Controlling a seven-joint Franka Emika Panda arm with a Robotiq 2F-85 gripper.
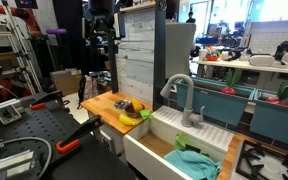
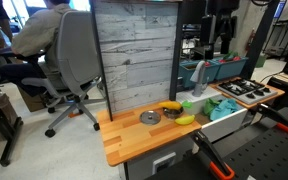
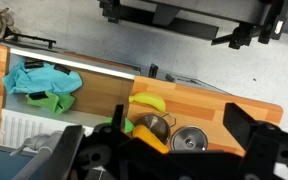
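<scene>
My gripper stands open high above the counter, with nothing between its fingers; exterior view 2 shows the dark gripper [image 2: 212, 48] well clear of the surface. Below it in the wrist view lie a small metal pot [image 3: 164, 124], an orange-yellow object [image 3: 149, 138] partly over it, and a round silver lid [image 3: 190, 139]. A yellow banana [image 3: 147, 100] is beside the pot. Something green [image 3: 129, 126] shows by the left finger. A blue cloth [image 3: 44, 78] and a green cloth [image 3: 52, 102] lie in an open drawer or basin.
The wooden counter [image 2: 124, 145] is bare at its near left end. A grey faucet [image 1: 187, 90] rises beside a white drying rack [image 1: 209, 133]. A stove [image 1: 269, 162] stands at the right. A white plank wall [image 2: 139, 70] backs the counter.
</scene>
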